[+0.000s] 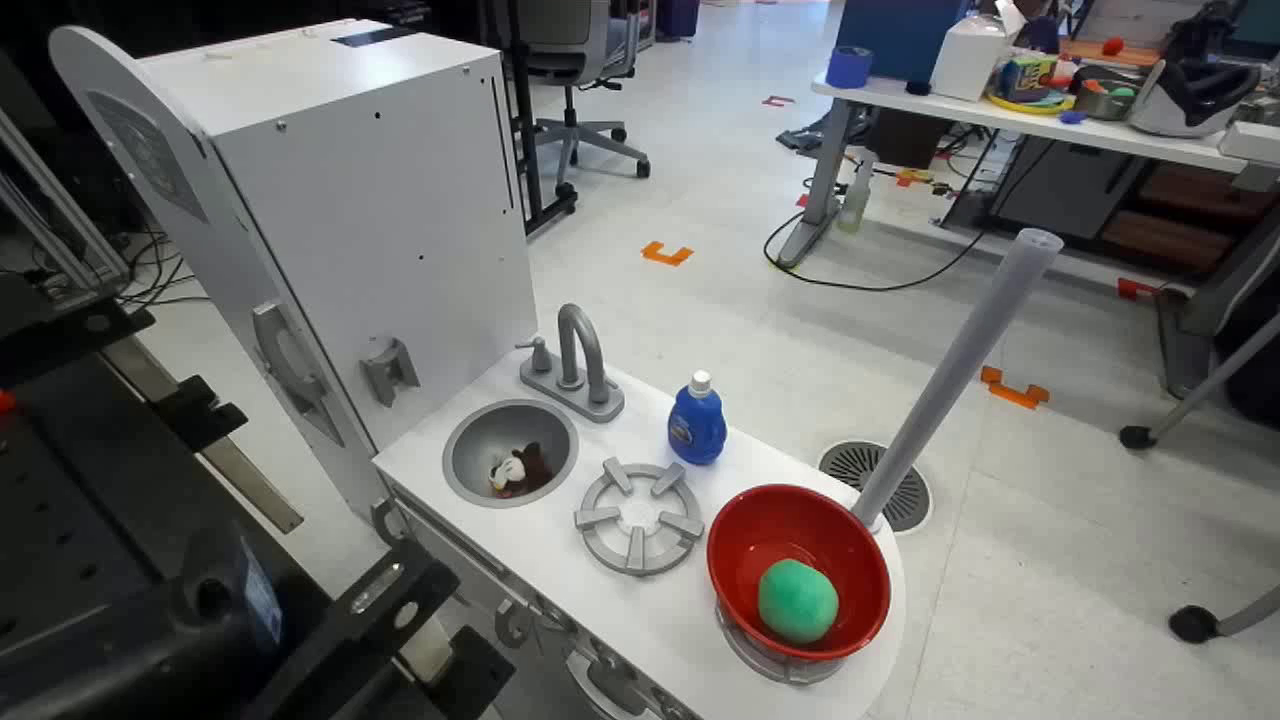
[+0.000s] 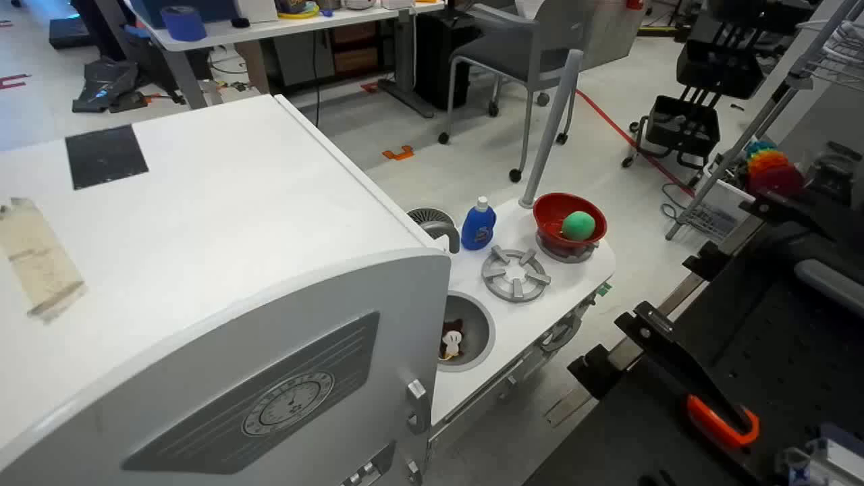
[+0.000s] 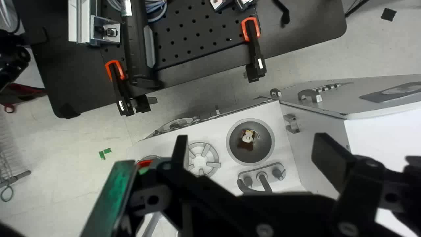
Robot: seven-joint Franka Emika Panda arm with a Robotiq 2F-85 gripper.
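Note:
Seen from above in the wrist view, my gripper is open, its two black fingers wide apart and nothing between them. It hangs high over the toy kitchen counter. Below, in the grey round sink [image 3: 233, 154], lies a small brown plush toy [image 3: 247, 139] with a whitish face. A red bowl [image 1: 734, 540] holding a green ball [image 1: 798, 600] rests on a burner at the counter's far end. In the wrist view the gripper hides most of that bowl. On the counter's back edge a blue bottle [image 1: 697, 422] with a white cap stands upright.
Between sink and bowl lies an empty grey burner [image 1: 638, 520]. The grey faucet [image 1: 576, 360] rises behind the sink. A tall white cabinet [image 1: 384, 228] stands beside the sink, and a grey post [image 1: 960, 372] rises near the bowl. A black table [image 2: 648, 421] faces the counter's front.

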